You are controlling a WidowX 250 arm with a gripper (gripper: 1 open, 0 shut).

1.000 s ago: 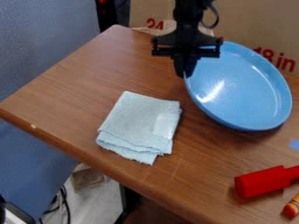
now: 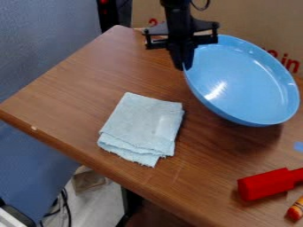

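My black gripper (image 2: 182, 58) hangs at the upper middle of the camera view, its fingertips at the left rim of a light blue oval plate (image 2: 243, 84) being lifted off the wooden table. Whether the fingers are closed on the rim is hard to tell. A folded pale blue cloth (image 2: 141, 129) lies on the table in front and to the left of the plate.
A red object (image 2: 267, 184) and a small orange-red item (image 2: 296, 209) lie at the lower right. The table's left part (image 2: 77, 93) is bare, bounded by its edge. A cardboard box (image 2: 267, 27) stands behind.
The gripper has moved left over the last second, and the blue plate has shifted slightly with it at the upper edge.
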